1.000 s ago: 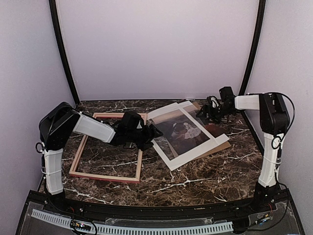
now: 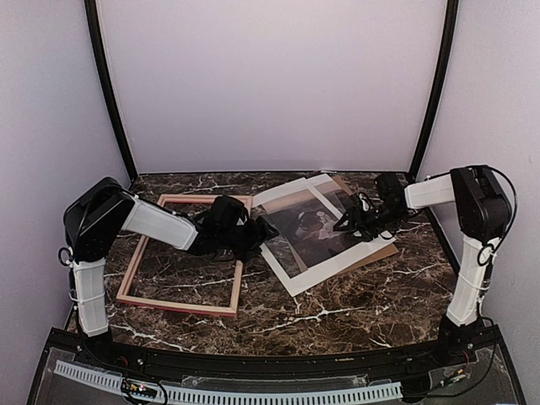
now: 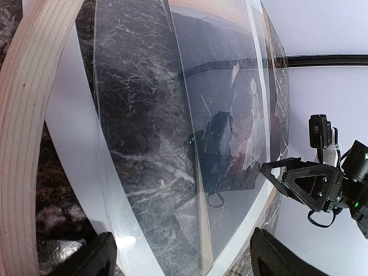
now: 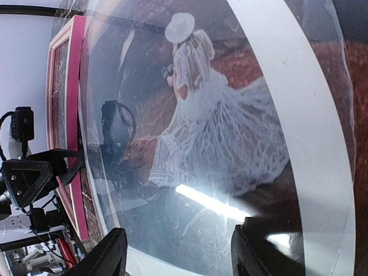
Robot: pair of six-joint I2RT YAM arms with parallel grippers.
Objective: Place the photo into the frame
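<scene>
The photo [image 2: 308,229] of a woman in a white dress lies in the middle of the table, with a white mat [image 2: 331,272] and a clear sheet [image 3: 144,86] in the same stack. To its left rests the empty wooden frame [image 2: 177,305], its right side close to the stack's left edge. My left gripper [image 2: 268,233] is open over the gap between frame and stack; no object shows between its fingers. Over the photo's right part, my right gripper [image 2: 344,224] stands open, its fingers [image 4: 112,247] above the clear sheet. Whether they touch it is unclear.
Brown backing board [image 2: 384,255] sticks out from under the mat at the right. Bare marbled tabletop [image 2: 363,312] lies in front of the stack and to its right. Glare on the clear sheet hides some of the layers.
My right gripper has come forward from the stack's far right edge to over the photo. The frame has shifted slightly to the left, and the left gripper sits a touch farther to the left and front. The photo stack looks unmoved.
</scene>
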